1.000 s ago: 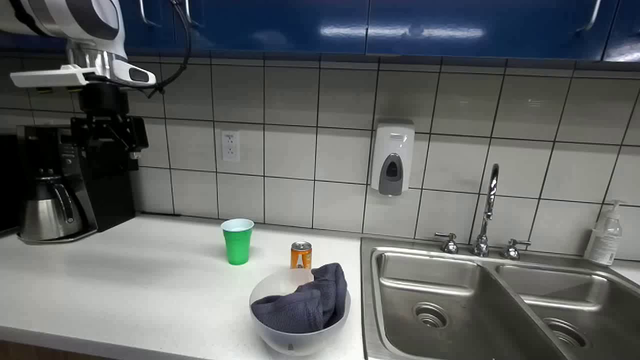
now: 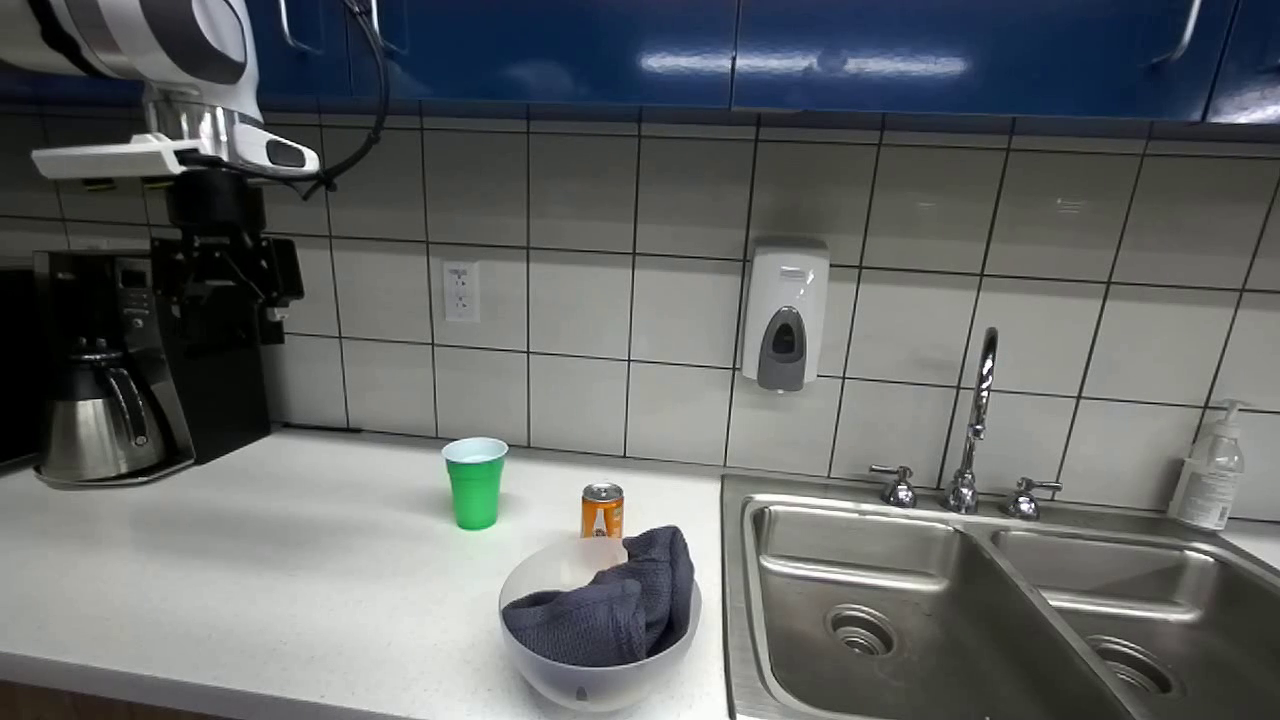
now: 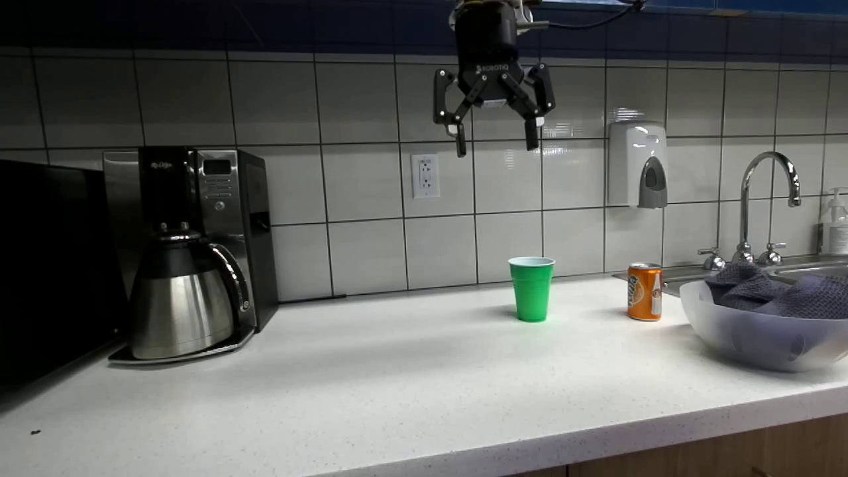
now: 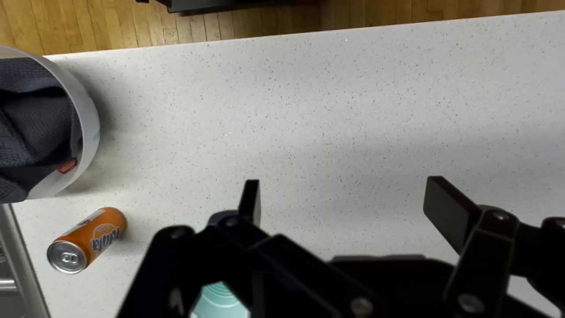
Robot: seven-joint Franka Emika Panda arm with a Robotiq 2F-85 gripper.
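High above the counter, my gripper (image 3: 497,146) stands open, its fingers pointing down and nothing between them. Upright on the counter is a green cup (image 3: 532,290); in the wrist view only part of the cup (image 4: 220,301) shows behind the gripper's linkage. An orange Fanta can (image 3: 644,293) stands to the cup's right. Nearer the front edge, a translucent white bowl (image 2: 576,686) holds a crumpled dark grey towel (image 2: 600,618). From above, a small red tag (image 4: 67,166) appears at the towel's edge.
A coffee maker (image 3: 254,230) with a steel carafe (image 3: 183,306) occupies the left of the counter. Right of the bowl lies a double sink (image 2: 738,576) with a faucet (image 2: 978,420). Soap dispenser (image 2: 786,314) hangs on the tiles. Mid-counter is bare.
In exterior view 1 the arm and gripper have shifted slightly right and a little down. Cup, can, bowl and towel have stayed where they were.
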